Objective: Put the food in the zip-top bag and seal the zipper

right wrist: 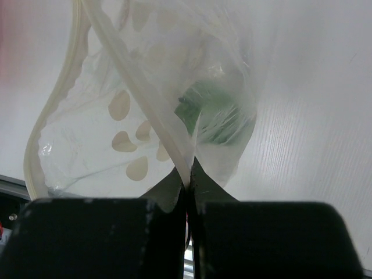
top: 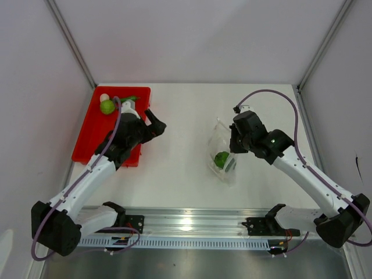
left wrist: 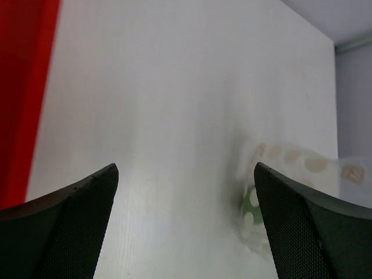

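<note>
The clear zip top bag (top: 217,145) stands at the middle right of the table, a green vegetable (top: 222,158) inside it, seen blurred through the plastic in the right wrist view. My right gripper is shut on the bag's zipper edge. My left gripper (top: 156,120) hangs open beside the red tray (top: 84,146), empty, with the bag off to the right in its wrist view. The tray holds a green round vegetable (top: 107,106), a white piece (top: 104,97) and a long green pepper (top: 129,98), partly hidden by the left arm.
The white table is clear between tray and bag and behind them. Metal rails and walls edge the table at the sides and front.
</note>
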